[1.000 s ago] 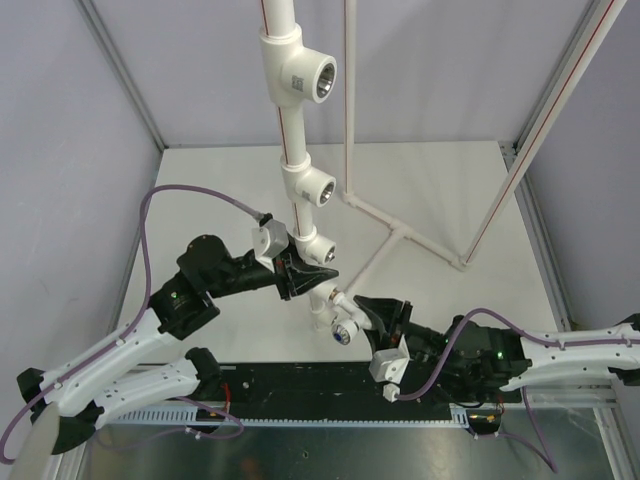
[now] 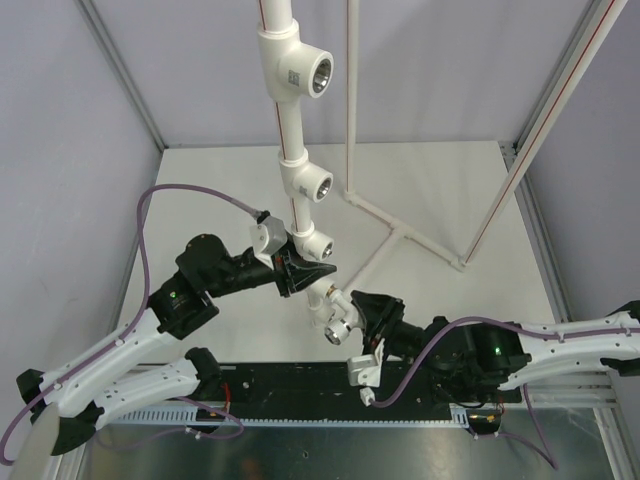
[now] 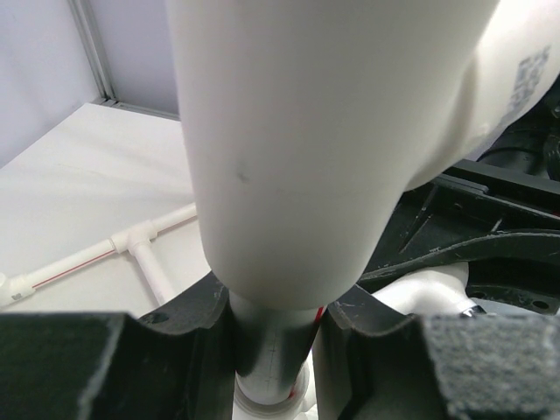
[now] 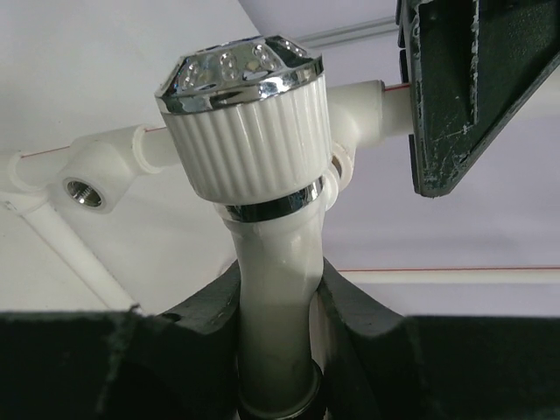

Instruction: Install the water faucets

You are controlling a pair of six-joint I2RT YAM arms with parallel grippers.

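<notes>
A white vertical pipe (image 3: 271,350) with a red line stands between the fingers of my left gripper (image 2: 318,280), which is shut on it just under the lowest upper tee. That tee (image 2: 316,246) has an open side socket. The right gripper (image 2: 366,314) is shut on the body of a white faucet (image 2: 344,310). In the right wrist view the faucet (image 4: 262,149) shows a ribbed white knob with a chrome cap and band. Its brass-coloured end points up-left toward the pipe, below that tee. Whether this end touches anything cannot be told.
Two higher tees, the top one (image 2: 305,72) and the middle one (image 2: 308,182), have open sockets facing right. A pipe frame (image 2: 398,231) lies on the white board (image 2: 215,200) behind. Both arms crowd the space around the lower pipe.
The right gripper has turned and shifted slightly left, tilting the faucet with it. The pipe and its tees have moved slightly left. The left arm stays nearly still.
</notes>
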